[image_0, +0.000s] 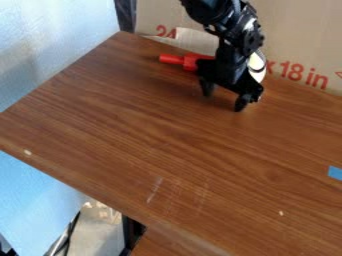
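My black gripper (223, 92) hangs low over the back of the wooden table (160, 160), at the top middle of the camera view, its two fingertips close to the surface. The fingers look spread, with nothing visible between them. Behind the gripper, a red object (178, 60) with a handle-like end lies at the table's back edge, partly hidden by the arm, so whether they touch is unclear.
A cardboard panel (301, 45) with red printing stands along the back. A small blue tape piece (334, 172) is at the right. The table's middle and front are clear. Its left edge borders a pale blue surface (40, 50).
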